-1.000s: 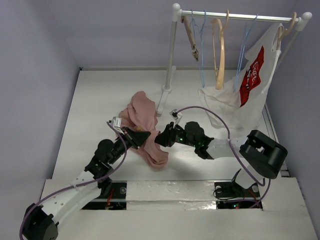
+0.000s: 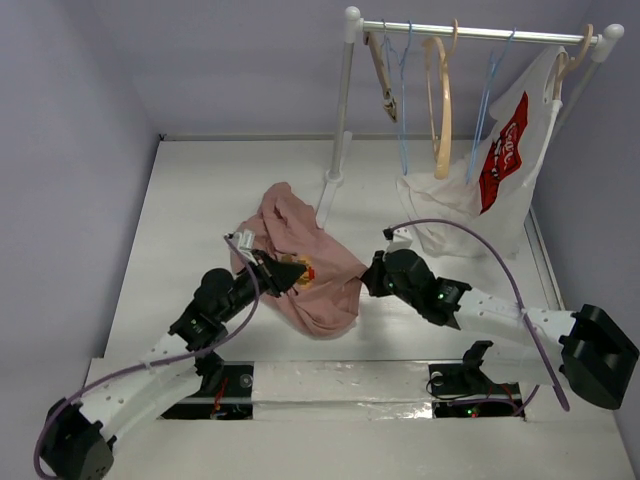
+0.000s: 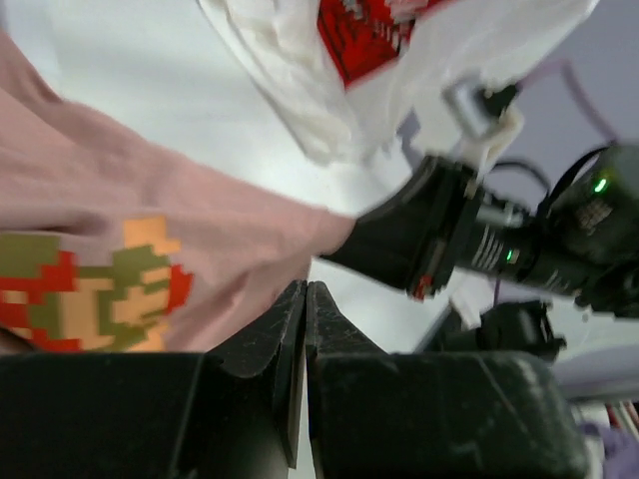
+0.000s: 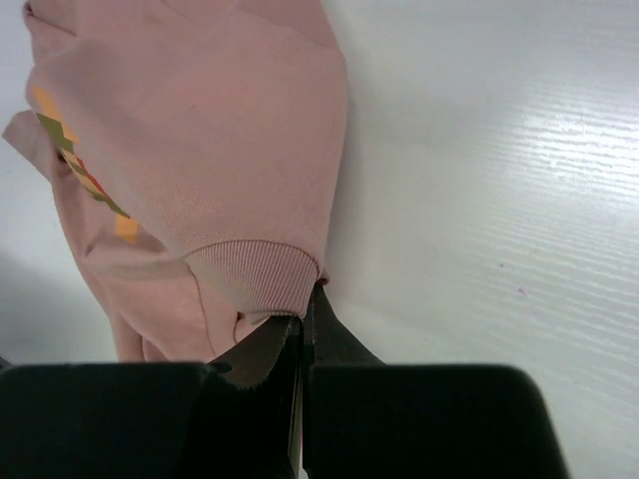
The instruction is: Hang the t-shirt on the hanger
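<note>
A pink t-shirt (image 2: 335,300) lies crumpled on the table, its coloured print (image 3: 95,289) partly showing. My right gripper (image 2: 364,279) is shut on the shirt's right edge; in the right wrist view, the ribbed border (image 4: 265,274) runs in between its fingertips. Over the print, my left gripper (image 2: 303,268) is shut. Its fingertips meet in front of the cloth in the left wrist view, and no fabric shows between them. A wooden hanger (image 2: 442,120) hangs bare from the rail, behind and to the right of the shirt.
The metal rail (image 2: 480,33) spans the back right, its white post (image 2: 340,130) standing just behind the shirt. Blue hangers (image 2: 403,100) and a clip hanger (image 2: 385,80) flank the wooden one. A white shirt (image 2: 535,130) with a red patch hangs far right. The left table is clear.
My right gripper has moved to the right, drawing the pink shirt's edge out and spreading it so that the print shows. The left gripper has shifted slightly right.
</note>
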